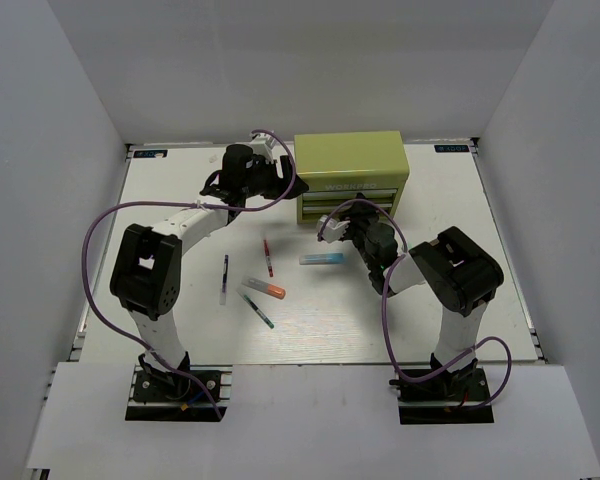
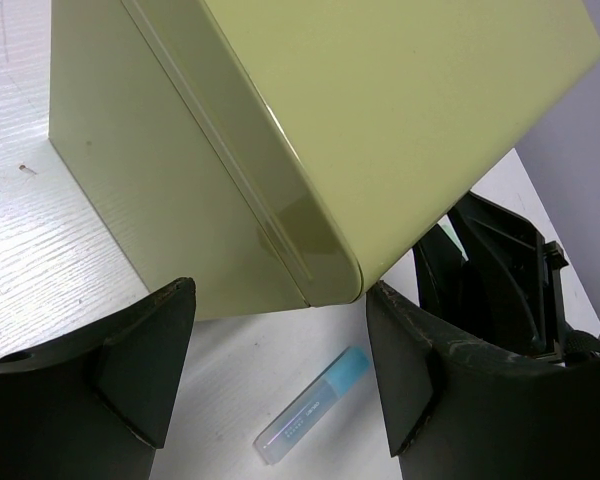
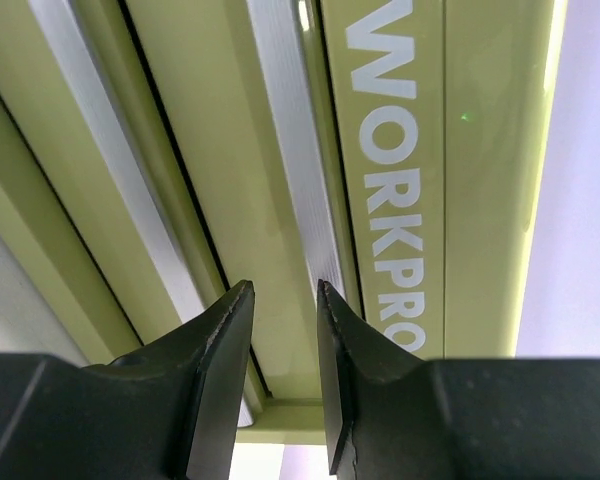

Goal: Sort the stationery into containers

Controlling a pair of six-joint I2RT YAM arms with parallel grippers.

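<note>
A green WORKPRO drawer chest point(image 1: 350, 157) stands at the back middle of the table, its drawers looking closed. My left gripper is open around the chest's front left edge; whether its fingers touch is unclear. Close before the drawer fronts point(image 3: 230, 200), my right gripper stands open with a narrow gap and nothing between its fingers. Loose on the table lie a clear tube with a blue cap point(image 1: 322, 258), one with an orange cap point(image 1: 264, 288), a red pen point(image 1: 267, 257), a dark blue pen point(image 1: 224, 279) and a green pen point(image 1: 257, 309).
Bare white table point(image 1: 330, 320) extends in front of the stationery and to the chest's right. Both arms reach in from the front, with purple cables looping beside them. Grey walls enclose the sides and back.
</note>
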